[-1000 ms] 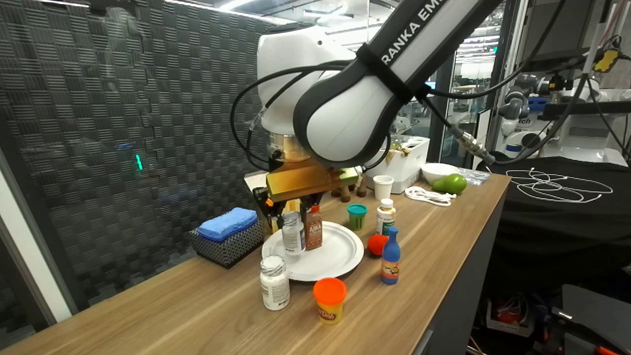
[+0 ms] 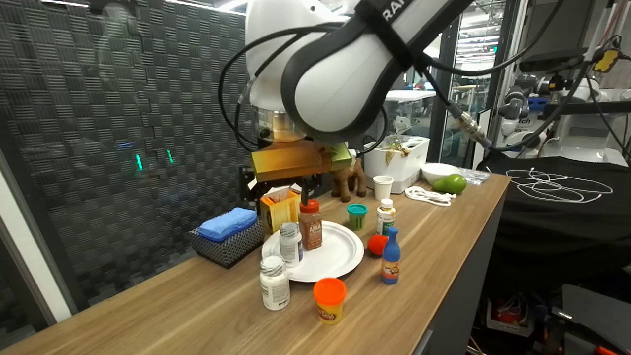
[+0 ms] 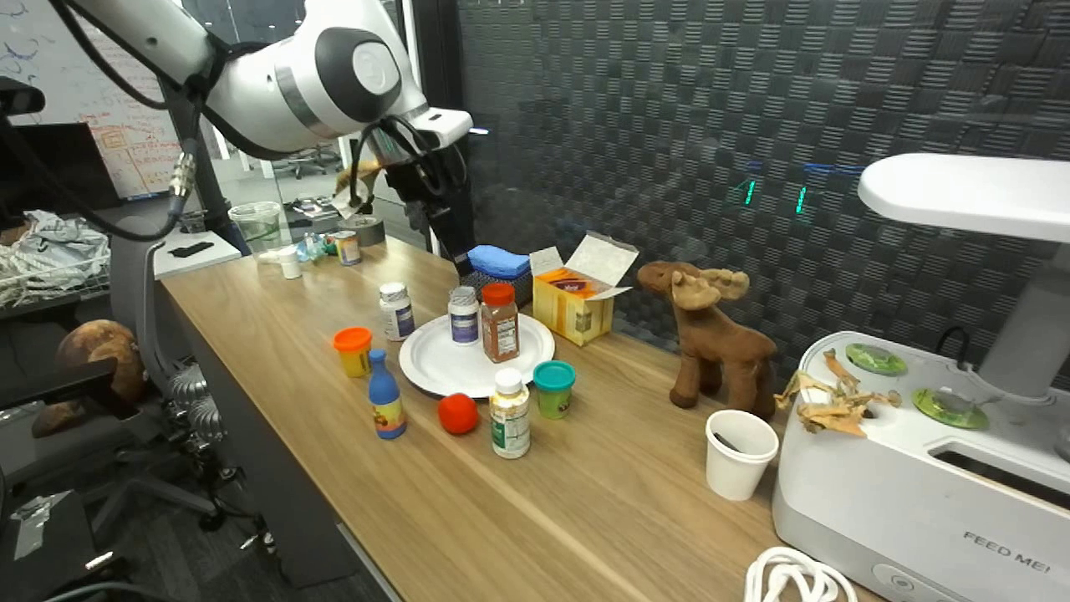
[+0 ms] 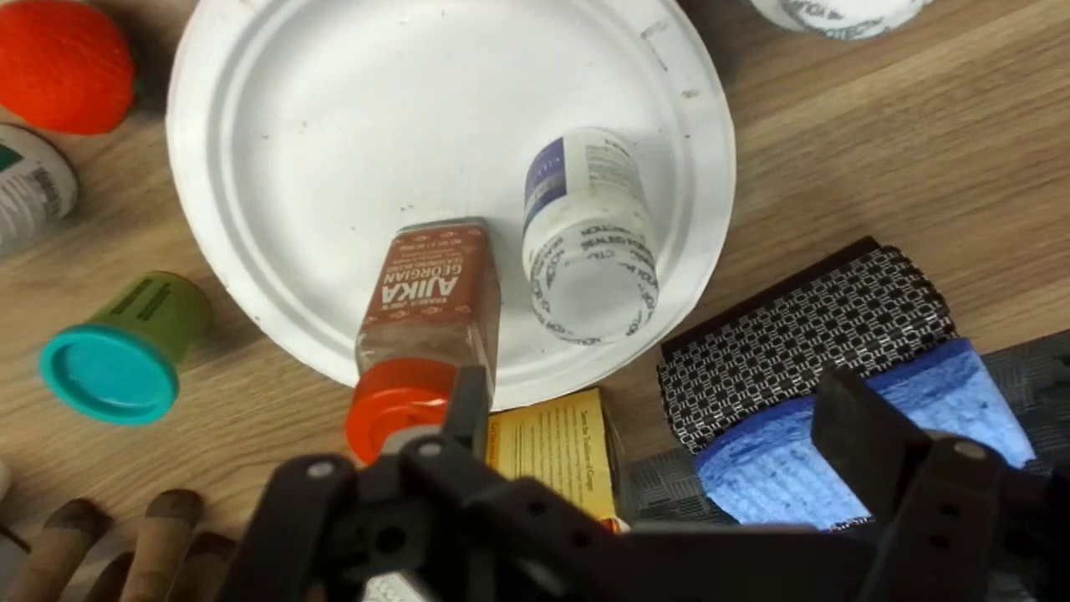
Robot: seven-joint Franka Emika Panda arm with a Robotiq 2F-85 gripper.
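A white pill bottle (image 4: 592,241) with a purple label stands on the white plate (image 4: 331,100), beside the red-capped Ajika jar (image 4: 431,291). My gripper is open above the plate's back edge, its fingers wide apart and nothing held between them. In the wrist view, one finger (image 4: 467,406) overlaps the jar's red cap; whether they touch, I cannot tell. The other finger (image 4: 864,431) appears over the blue sponge (image 4: 963,401). A second white bottle (image 2: 275,284) is on the table just off the plate.
Close around the plate are a yellow box (image 3: 572,306), a black patterned box (image 2: 227,243), a teal-lidded tub (image 3: 553,390), a supplement bottle (image 3: 509,416), a red ball (image 3: 458,413), a blue bottle (image 3: 386,396) and an orange-lidded tub (image 2: 329,301). The plate's front is bare.
The gripper has risen and shifted left in exterior view 1. Its fingers were around the pill bottle near the plate; now the bottle stands lower, clear of them, on the plate.
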